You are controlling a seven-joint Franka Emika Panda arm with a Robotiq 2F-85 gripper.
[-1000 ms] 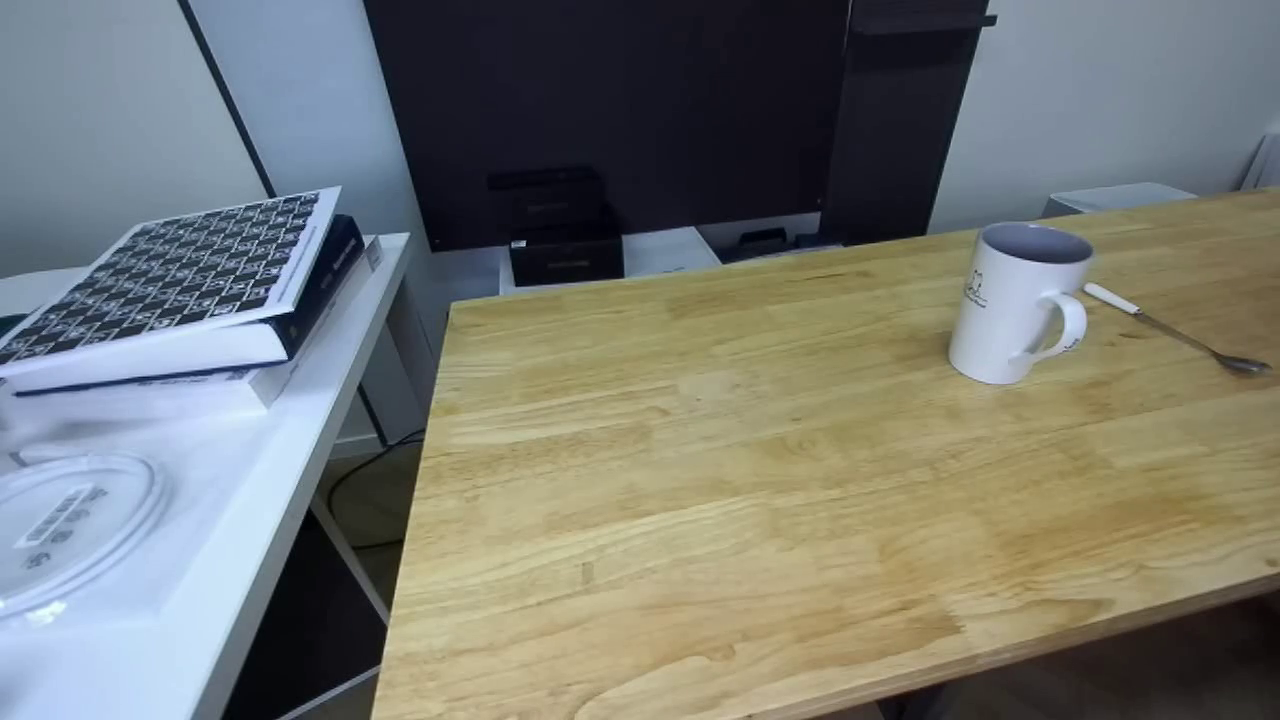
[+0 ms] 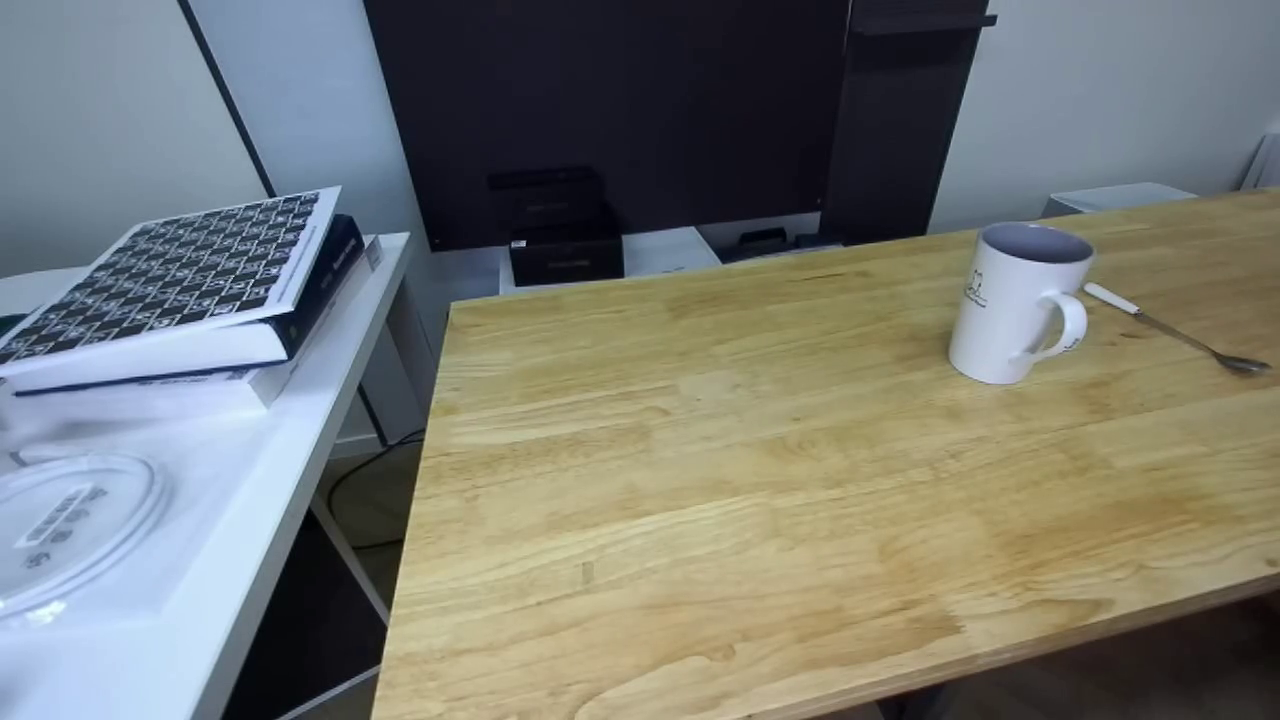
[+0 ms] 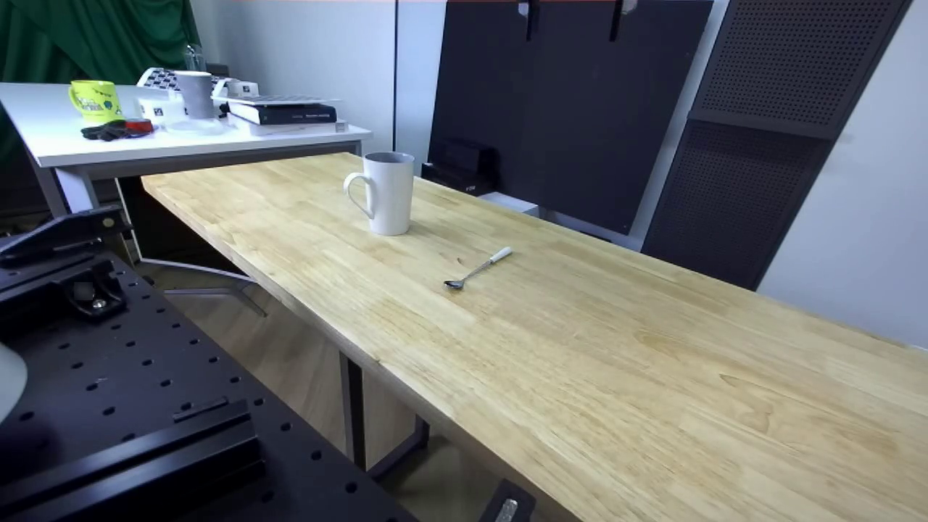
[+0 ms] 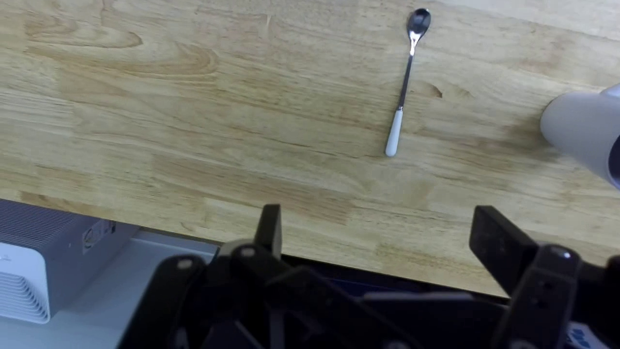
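A tall white mug (image 2: 1015, 306) with a grey inside stands upright on the wooden table (image 2: 720, 480). Beside it lies a long thin spoon (image 3: 480, 269) with a white handle and a metal bowl, apart from the mug. From the wrist, the spoon (image 4: 402, 87) shows in the upper middle, its white handle end pointing toward my gripper. The fingers (image 4: 269, 230) are wide open, with nothing between them. Only part of the mug (image 4: 581, 131) shows at the right edge of that view. Neither exterior view clearly shows the gripper.
Most of the wooden table is bare. To the left in exterior view 1, a white table holds stacked books (image 2: 192, 282) and a clear lid (image 2: 72, 528). A yellow-green mug (image 3: 96, 100) and a grey cup (image 3: 195, 94) stand on that same white table.
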